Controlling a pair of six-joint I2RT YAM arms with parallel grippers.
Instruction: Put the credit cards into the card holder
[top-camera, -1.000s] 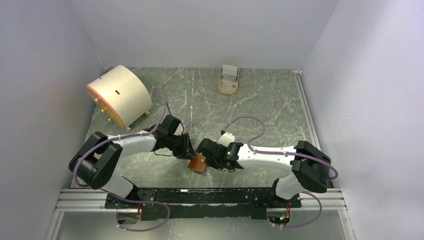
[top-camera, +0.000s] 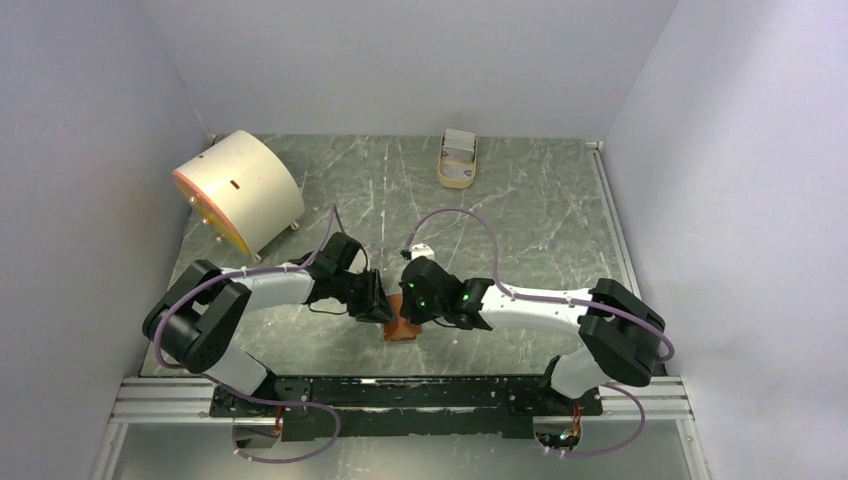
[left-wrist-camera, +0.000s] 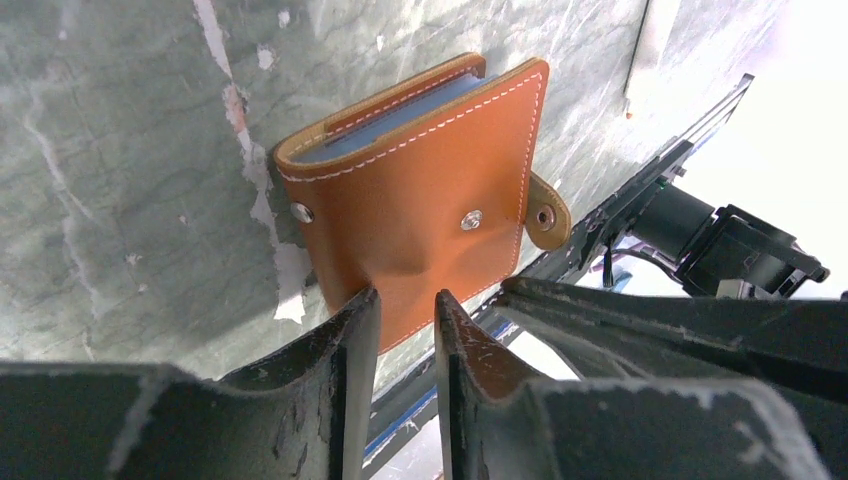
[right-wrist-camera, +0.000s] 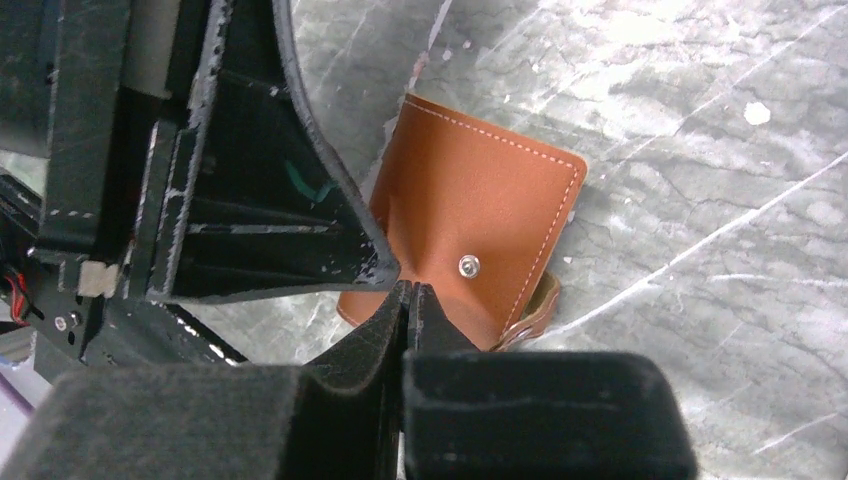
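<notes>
The brown leather card holder (left-wrist-camera: 410, 230) lies on the marble table at the front middle, with a clear sleeve along its top edge and a snap tab at one side. My left gripper is over its edge, fingertips parted with a narrow gap between them. My right gripper is shut at the holder, nothing visible between its fingers. At the back of the table stands a small tray (top-camera: 456, 182) with pale cards (top-camera: 459, 144) in it.
A large cream drum-shaped object (top-camera: 245, 185) stands at the left. The table's right is clear. Both arms meet closely over the holder.
My right gripper has moved up and turned. The card holder has rotated to lie straighter. The left arm has shifted only slightly.
</notes>
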